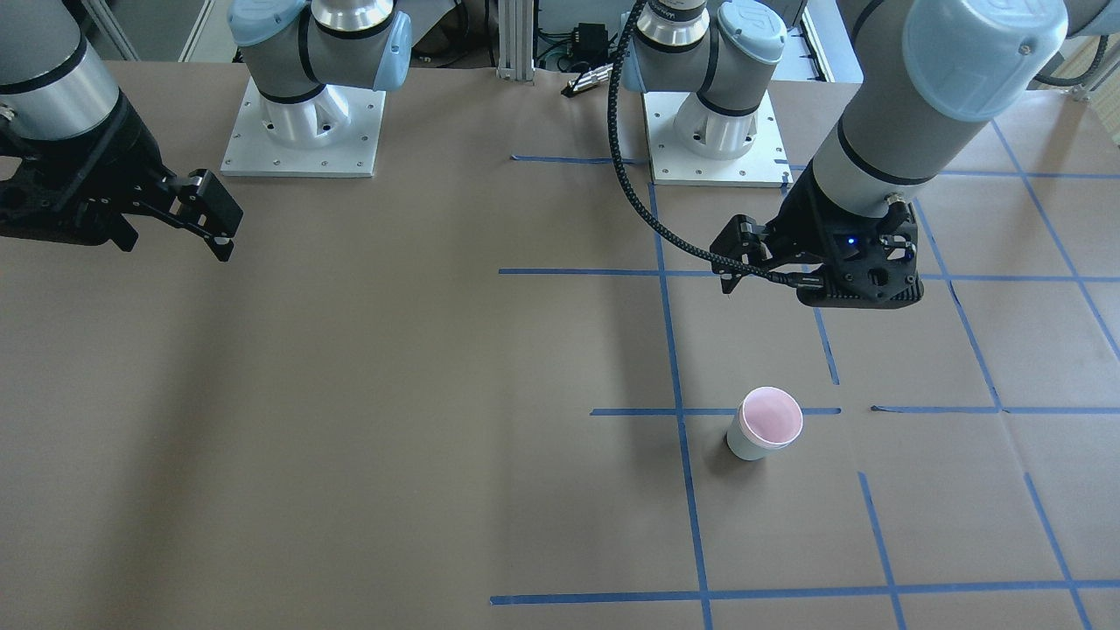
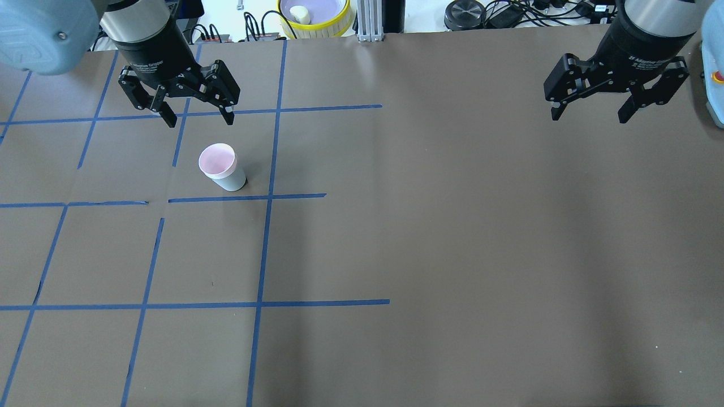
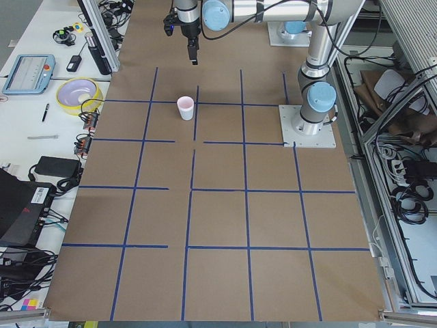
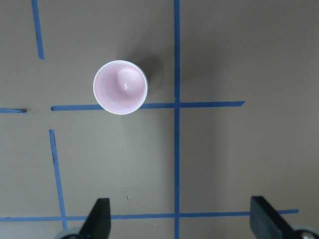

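A white cup with a pink inside [image 1: 766, 425] stands upright on the taped table [image 3: 273, 212], also visible in the top view [image 2: 222, 166] and the left wrist view [image 4: 119, 88]. My black gripper [image 2: 201, 121] hangs above the table, higher than the cup and apart from it; in the left wrist view its two fingertips [image 4: 102, 214] sit wide apart at the bottom edge, open, with nothing between them.
A second arm's black gripper [image 2: 589, 114] hangs at the right of the top view. Blue tape lines grid part of the table. A yellow-rimmed bowl [image 3: 78, 84] and cables lie on the side bench. The tabletop around the cup is clear.
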